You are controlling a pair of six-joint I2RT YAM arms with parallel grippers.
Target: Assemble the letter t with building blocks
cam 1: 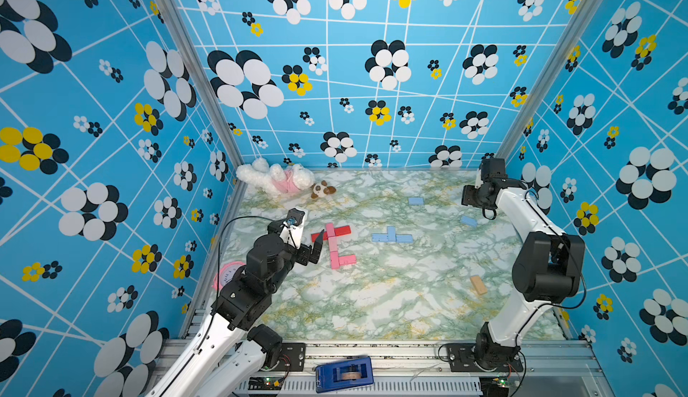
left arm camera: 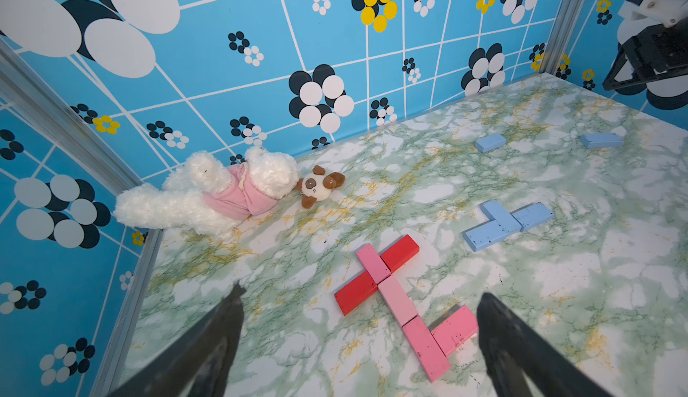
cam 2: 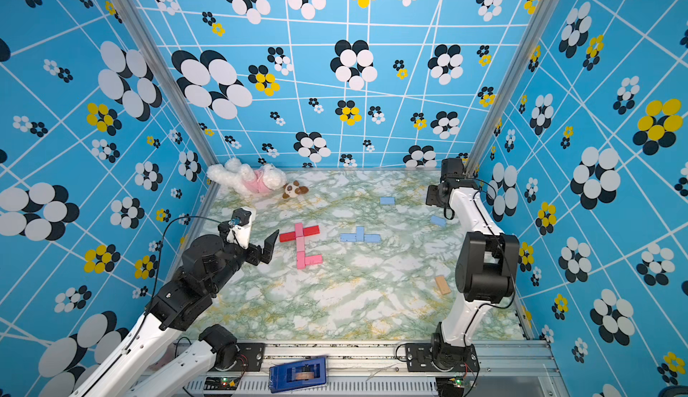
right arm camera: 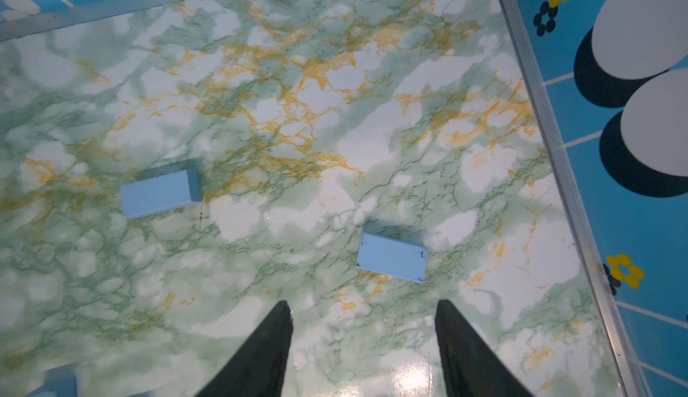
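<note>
Pink and red blocks form a t-like shape (cam 1: 333,243) on the left-centre of the marble table (cam 1: 401,296): red crossbar, pink stem with a foot. Three blue blocks make a T (left arm camera: 501,221) beside it. Two loose blue blocks (right arm camera: 159,195) lie at back right, under my right gripper, which hangs above with fingers apart and nothing between them. My left gripper stands open and empty above the table, left of the pink shape.
A white plush toy (left arm camera: 208,189) and a small brown-white toy (left arm camera: 319,185) lie at back left. A tan block (cam 1: 478,284) is at front right. A blue tape holder (cam 2: 297,374) sits on the front rail. The front centre is clear.
</note>
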